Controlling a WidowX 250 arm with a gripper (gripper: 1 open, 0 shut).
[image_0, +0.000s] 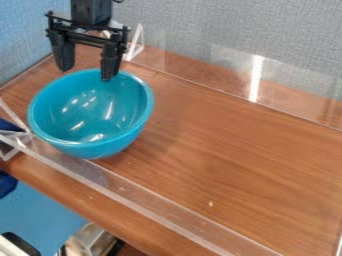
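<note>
My black gripper (86, 52) hangs at the top left, just over the back rim of a large teal bowl (91, 128). Its two fingers stand wide apart, with no object visible between them. The bowl sits upright on the wooden table at the left, near a clear barrier along the table's edge. No contents show inside it.
The wooden table (234, 170) is clear across the middle and right. Clear low barriers edge it, with a grey textured wall (227, 45) behind. Dark blue items and white brackets sit at the left edge, beside a blue floor (47, 215).
</note>
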